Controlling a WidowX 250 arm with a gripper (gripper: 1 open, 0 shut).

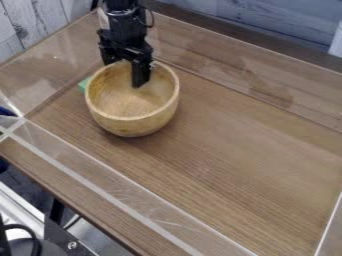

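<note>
A large wooden bowl (pixel 131 112) sits on the wooden table in the upper left. The black robot arm (pixel 123 22) comes down from the top, and its gripper (pixel 134 72) is at the bowl's far rim, partly over the inside. Whether the fingers are open or shut is too small and dark to tell. A small green object (pixel 83 86) shows just left of the bowl, mostly hidden by it.
The wooden table (pixel 227 160) is clear to the right and in front of the bowl. Black cables (pixel 20 240) lie off the table's near left edge. A pale wall stands at the back.
</note>
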